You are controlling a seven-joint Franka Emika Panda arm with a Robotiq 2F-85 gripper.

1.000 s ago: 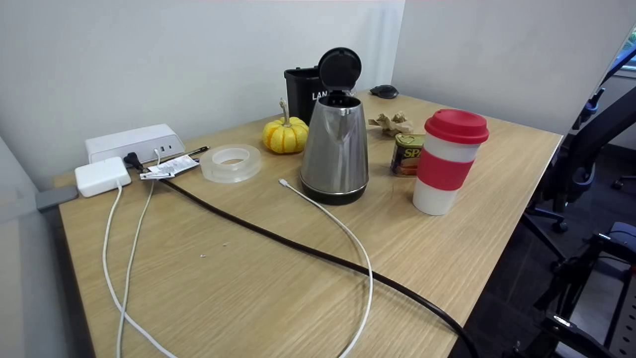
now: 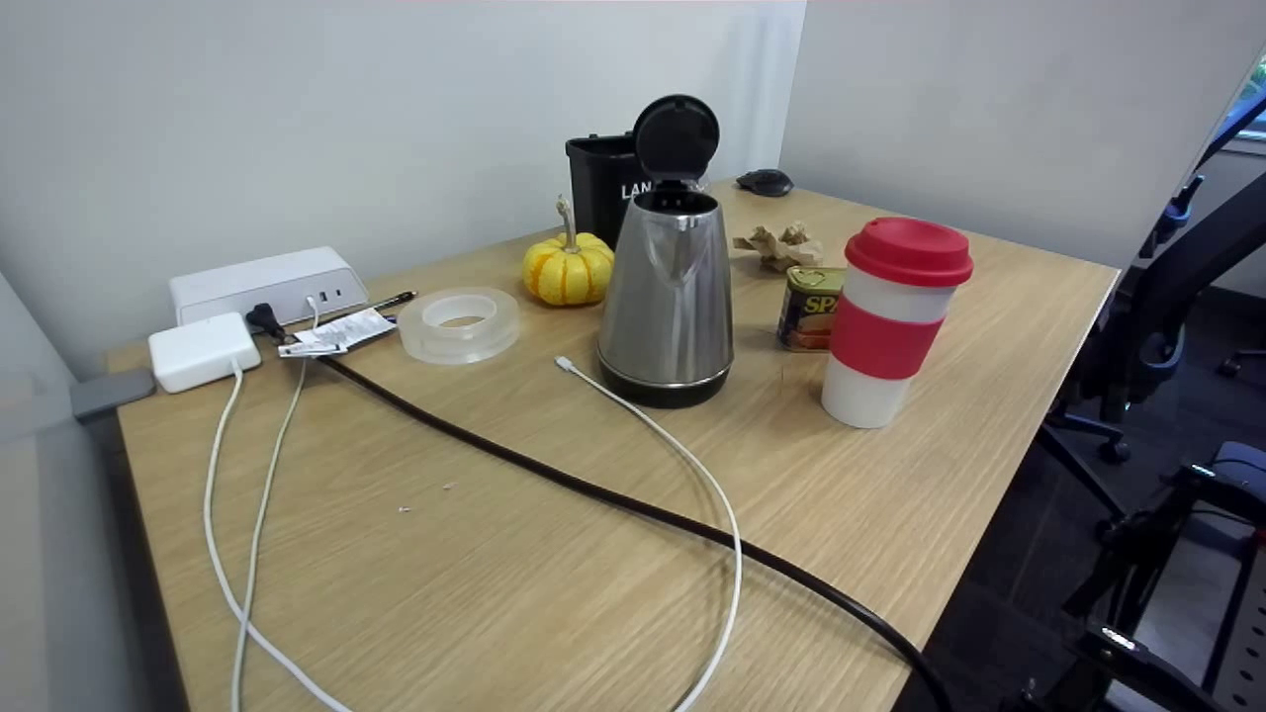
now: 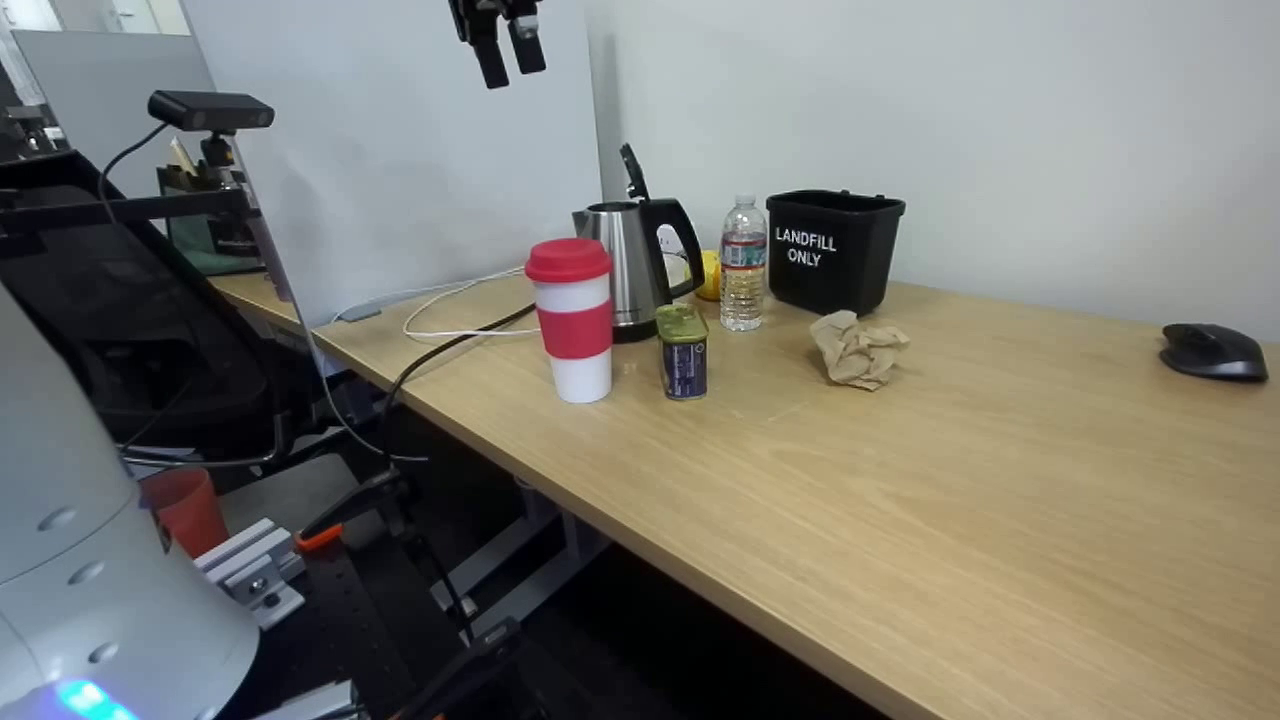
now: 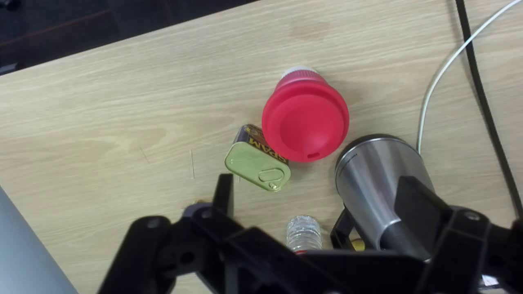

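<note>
High above the table, my gripper (image 3: 509,72) is open and nothing sits between its fingers. In the wrist view the gripper looks down with its two dark fingers spread wide. Below lie a white cup with red lid and band (image 4: 306,120), a Spam can (image 4: 257,166) and a steel kettle (image 4: 385,181). The kettle (image 2: 668,297) stands upright with its black lid (image 2: 677,136) raised. Upright to its right is the cup (image 2: 884,332), partly covering the can (image 2: 812,309). The gripper is out of sight in exterior view 1.
Behind the kettle are a water bottle (image 3: 743,264), a black landfill bin (image 3: 834,252) and a yellow pumpkin (image 2: 569,268). Crumpled paper (image 3: 857,349) lies by the can. A black cable (image 2: 534,465) and a white cable (image 2: 700,469) cross the table. The table's side with a computer mouse is otherwise clear.
</note>
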